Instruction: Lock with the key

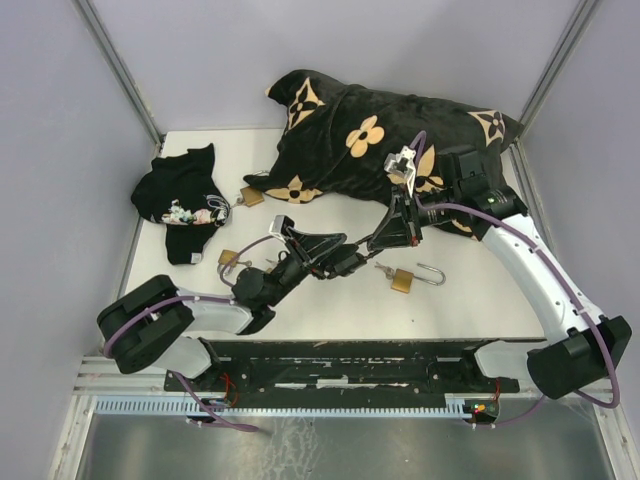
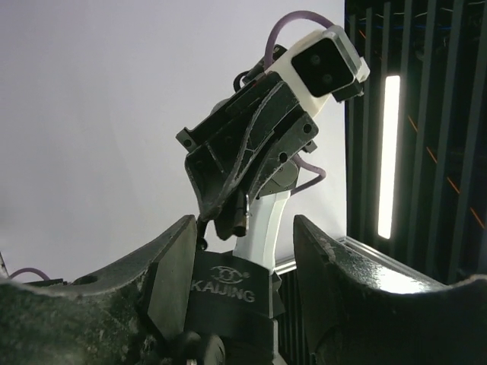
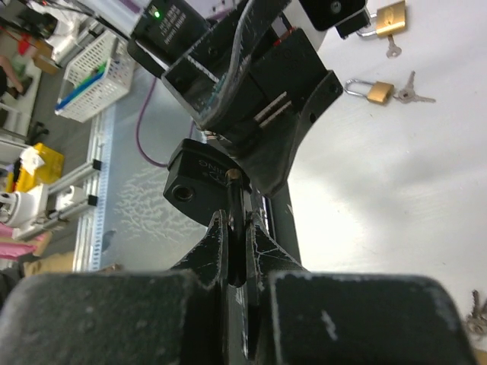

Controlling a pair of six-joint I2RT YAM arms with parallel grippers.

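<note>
A black padlock marked KAIJING [image 2: 230, 293] sits between the parted fingers of my left gripper. In the left wrist view a gap shows on its right side. The padlock's body [image 3: 204, 182] is in front of my right gripper in the right wrist view, with a round hole in its near end. My right gripper is shut on a thin dark rod [image 3: 234, 190] that looks like the padlock's shackle. From above, the padlock [image 1: 346, 262] hangs between both grippers over the table. A key with a dark head is in its keyhole.
A brass padlock [image 1: 401, 281] with keys lies below the right gripper, its shackle [image 1: 431, 274] swung open. Two more brass padlocks [image 1: 229, 258] [image 1: 251, 196] rest on the left. A black cloth [image 1: 185, 200] and a patterned cushion [image 1: 390, 140] fill the back. The front middle of the table is clear.
</note>
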